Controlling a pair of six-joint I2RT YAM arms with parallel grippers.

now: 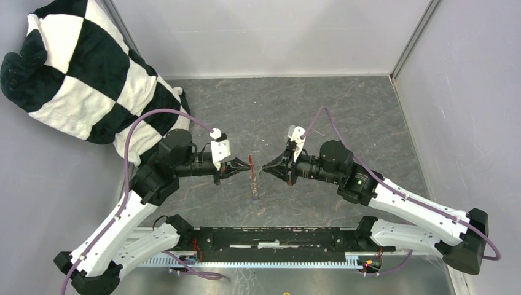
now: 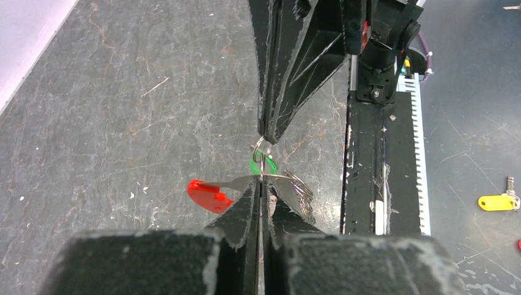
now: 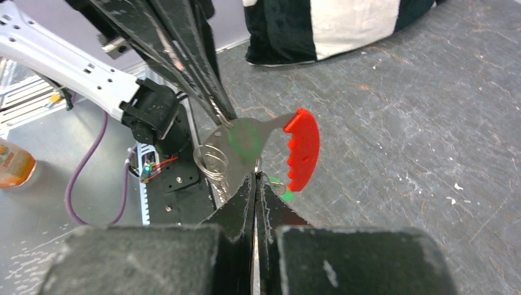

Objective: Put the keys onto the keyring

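Observation:
My left gripper is shut on a shiny metal piece (image 3: pixel 236 144) bearing a red scalloped part (image 3: pixel 304 149) and a coil of thin rings (image 3: pixel 212 165). Facing it close by, my right gripper is shut, with a thin wire ring (image 2: pixel 258 148) at its fingertips. Near that ring is a green tag (image 2: pixel 272 165), partly hidden behind metal in the left wrist view. Whether the thin ring is linked to the metal piece cannot be told. From above, both grippers (image 1: pixel 249 166) (image 1: pixel 263 168) nearly meet over the grey floor.
A yellow-tagged key (image 2: pixel 496 203) lies beyond the black rail (image 2: pixel 384 160). The checkered cushion (image 1: pixel 92 67) fills the far left corner. An orange-filled jar (image 3: pixel 15 163) shows at the left of the right wrist view. The grey floor (image 1: pixel 344 117) around the grippers is clear.

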